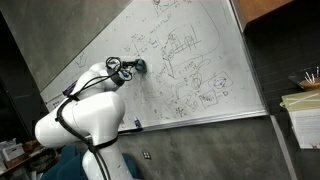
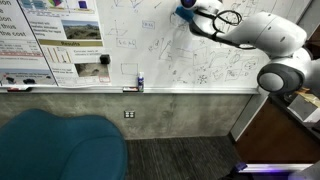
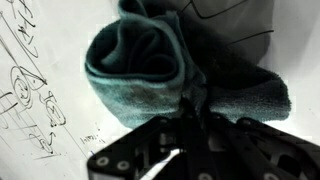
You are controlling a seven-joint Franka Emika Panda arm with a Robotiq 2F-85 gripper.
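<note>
A bunched teal cloth (image 3: 150, 65) fills the middle of the wrist view, folded over on itself. My gripper is shut on it, and the fingertips are hidden in the folds. In exterior view 1 the cloth (image 1: 140, 66) is a small teal patch against the whiteboard (image 1: 210, 55). The same cloth (image 2: 184, 14) shows near the top edge of exterior view 2, in front of the board. Black drawings and writing cover much of the board around it. Whether the cloth presses on the surface cannot be told for certain.
Below the board runs a ledge (image 2: 190, 92) with a small bottle (image 2: 141, 82) and an eraser (image 2: 130, 90) on it. Printed posters (image 2: 75, 45) hang at the left. A teal chair (image 2: 62, 145) stands in front. At the right is a cabinet (image 1: 301, 103) with papers.
</note>
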